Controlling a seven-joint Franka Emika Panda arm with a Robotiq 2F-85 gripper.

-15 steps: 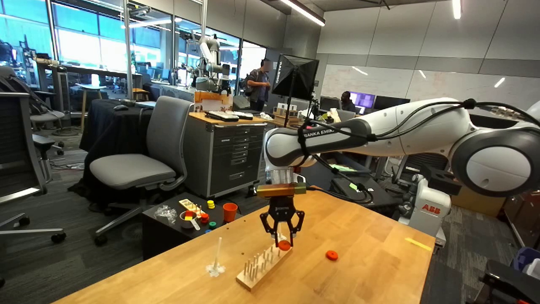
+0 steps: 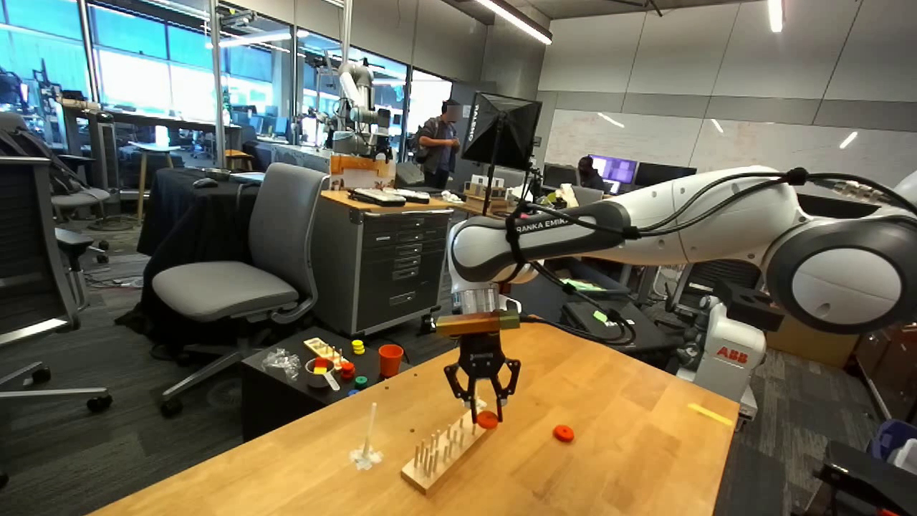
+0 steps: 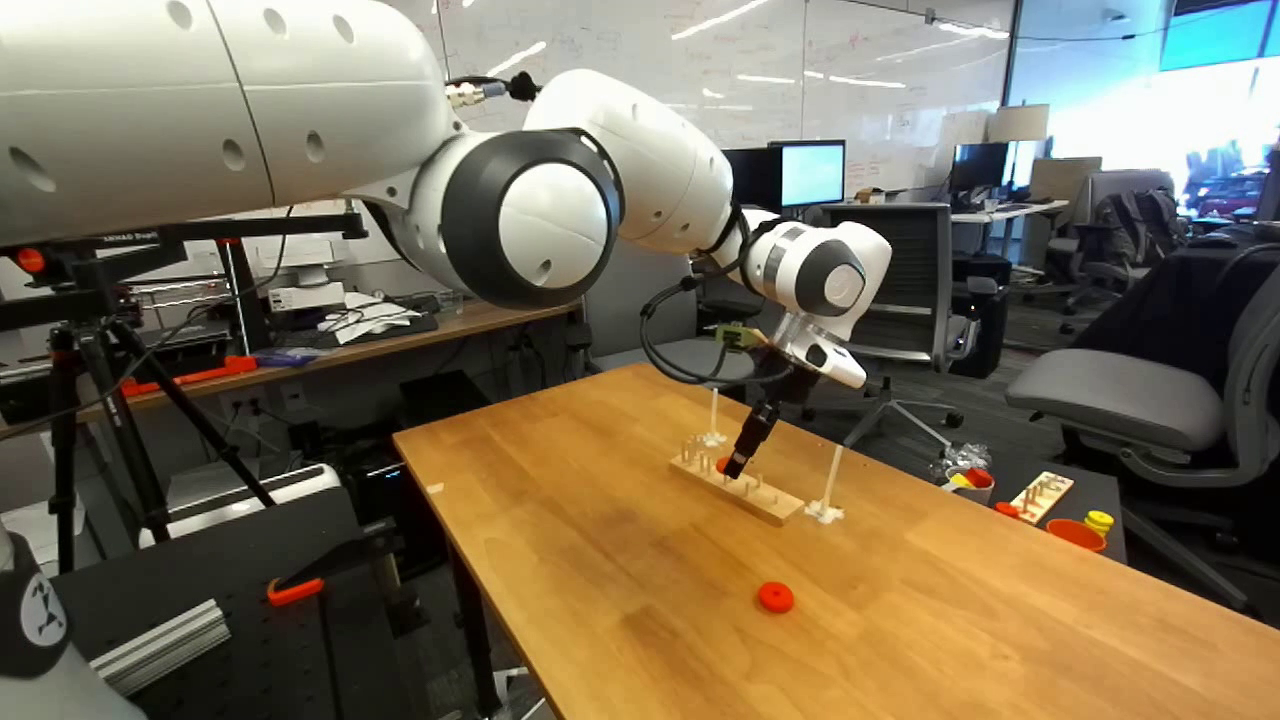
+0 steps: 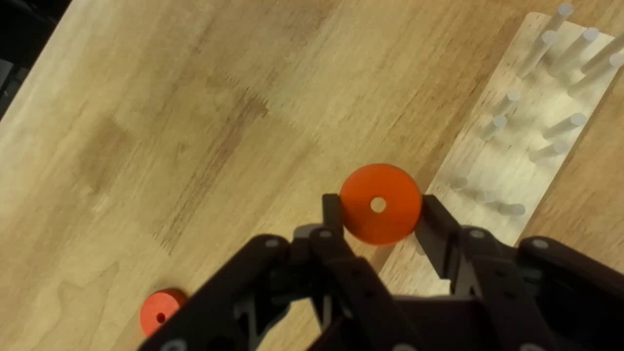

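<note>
Between its two fingertips my gripper is shut on an orange-red disc [image 4: 365, 219] with a hole in its middle. Seen from the wrist, the disc overlaps the left edge of a wooden peg board [image 4: 485, 181], whose upright pegs stand in groups. In exterior view 1 the held disc [image 2: 487, 420] is at the far end of the board [image 2: 423, 479]; whether it touches the board or a peg is unclear. A second red disc [image 4: 159, 312] lies flat and apart on the table, also visible in exterior view 2 as a loose disc [image 3: 776, 596].
A thin upright rod [image 2: 370, 430] is fixed to the table beside the board, and another rod [image 3: 714, 414] stands at its far end. A low black side table holds an orange cup [image 2: 390, 361] and several small pieces. Much of the wooden table [image 3: 576, 516] is bare.
My gripper and the disc it holds have shifted slightly right and down in exterior view 1. The peg board and loose disc have stayed put.
</note>
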